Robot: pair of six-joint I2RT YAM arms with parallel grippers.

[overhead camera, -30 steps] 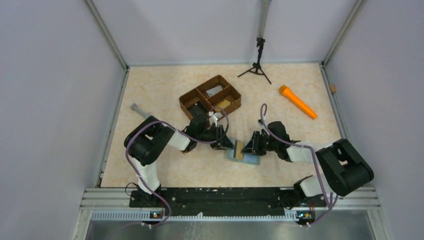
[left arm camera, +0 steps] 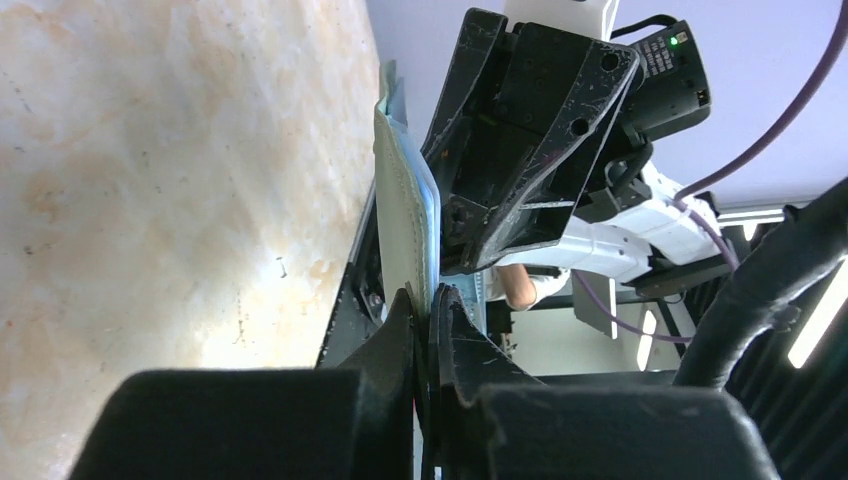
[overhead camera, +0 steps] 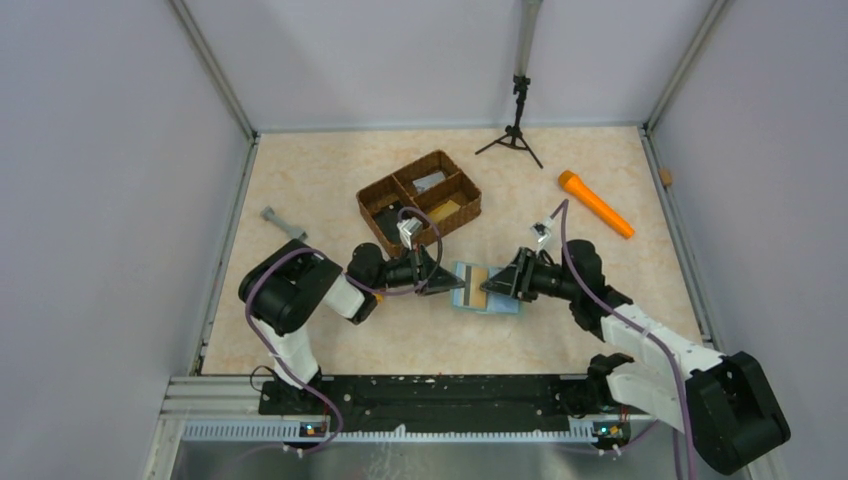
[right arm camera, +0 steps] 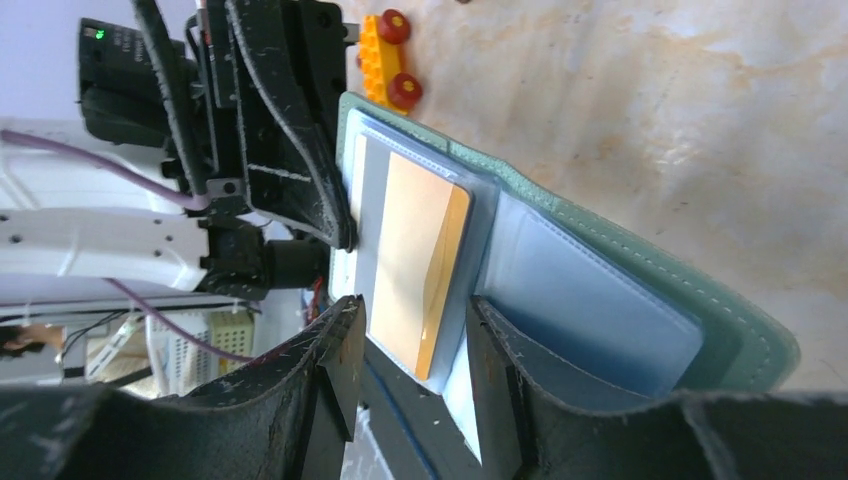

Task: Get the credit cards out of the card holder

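Observation:
The blue card holder (overhead camera: 500, 304) hangs above the table between both grippers. Its left edge is pinched by my left gripper (overhead camera: 462, 284), whose fingers meet on the thin cover (left arm camera: 400, 215) in the left wrist view. In the right wrist view a gold card (right arm camera: 405, 245) shows, with grey and pale strips beside it in the clear-blue pocket. My right gripper is open; its fingertips lie over the gold card's near part, with the card's orange edge between them. Whether the fingers touch it cannot be told.
A wicker basket (overhead camera: 399, 178) with compartments holds several flat items behind the left arm. An orange microphone-shaped object (overhead camera: 597, 205) lies at the right, a grey tool (overhead camera: 284, 223) at the left. Beneath the left gripper sits a small orange toy (right arm camera: 381, 65). The front table is clear.
My left gripper has turned slightly, and the holder with it, now lying straighter. The right arm's elbow has swung outward and forward, and its gripper has shifted slightly.

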